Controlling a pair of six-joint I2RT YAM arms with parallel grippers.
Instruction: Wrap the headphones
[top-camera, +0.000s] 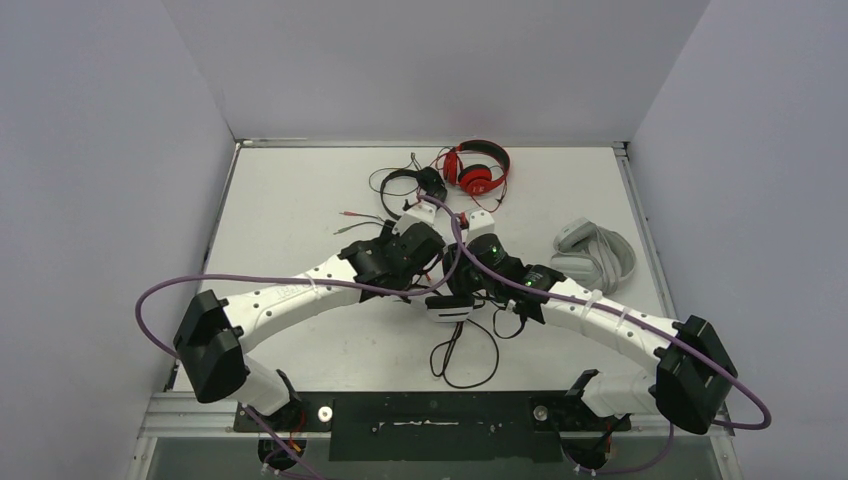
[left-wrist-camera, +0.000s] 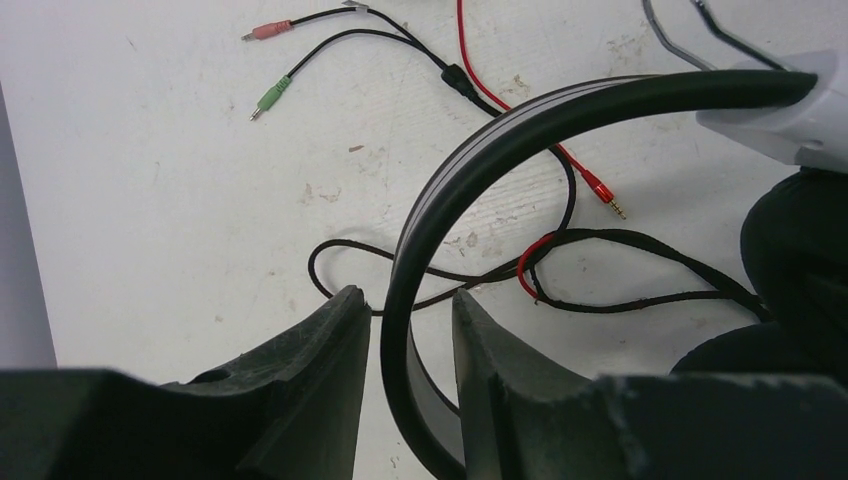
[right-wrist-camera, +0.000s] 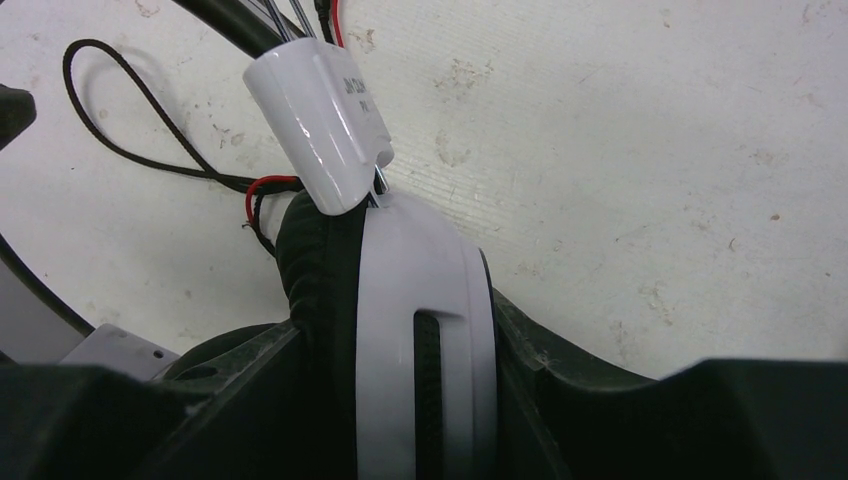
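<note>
The black-and-white headphones (top-camera: 449, 311) are between my two arms in the top view, largely covered by them. A white-and-black ear cup (right-wrist-camera: 385, 320) is clamped in my right gripper, which is shut on it. In the left wrist view, the dark curved headband (left-wrist-camera: 440, 200) passes between the fingertips of my left gripper. That gripper is open, with a gap showing to the right of the band. The black braided cable (left-wrist-camera: 630, 237) lies beneath on the table, with a red-tinted lead, a red plug (left-wrist-camera: 600, 188) and a green plug (left-wrist-camera: 270, 97).
Red headphones (top-camera: 496, 151) and a small black headset (top-camera: 432, 183) lie at the back. A white headset (top-camera: 600, 262) with its cable rests at the right. Cable loops (top-camera: 487, 378) reach toward the front edge. The table's left side is largely clear.
</note>
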